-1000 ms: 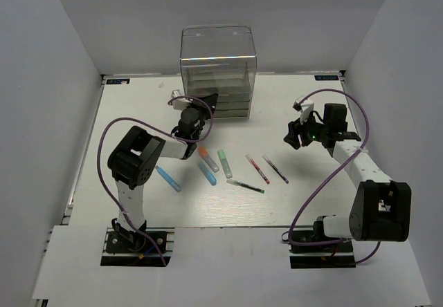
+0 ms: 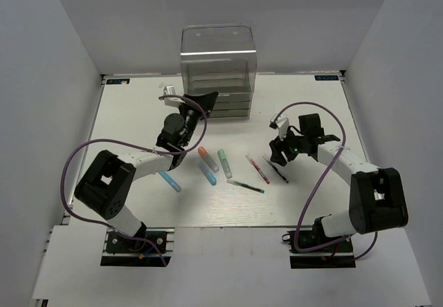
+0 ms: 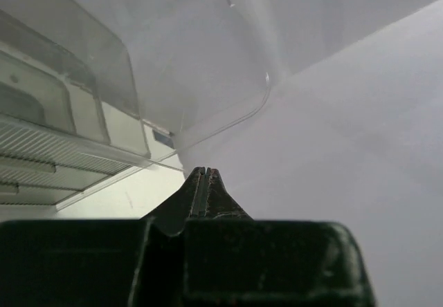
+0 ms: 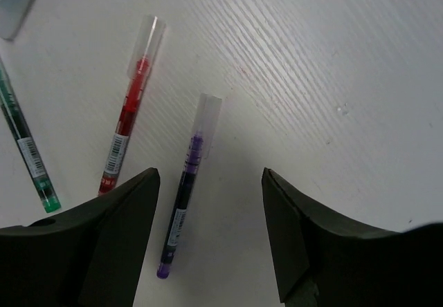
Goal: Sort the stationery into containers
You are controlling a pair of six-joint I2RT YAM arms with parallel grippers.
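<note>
A clear container with drawers [image 2: 218, 58] stands at the back middle of the table. My left gripper [image 2: 211, 99] is beside its front, shut, with nothing seen between its fingertips. My right gripper [image 2: 279, 151] hangs open over a purple pen [image 4: 178, 220], its fingers either side of and above it. A red pen [image 4: 122, 134] and a green pen [image 4: 28, 148] lie to the left of that pen. An orange-capped marker [image 2: 208, 159], a green-capped marker [image 2: 225, 165] and two blue markers [image 2: 208, 174] lie on the middle and left of the table.
Bare table [image 2: 311, 196] surrounds the pens at the right and front. Walls enclose the table at back and sides.
My right gripper has moved left to above the purple pen. My left arm has shifted slightly left and toward the front, still near the container.
</note>
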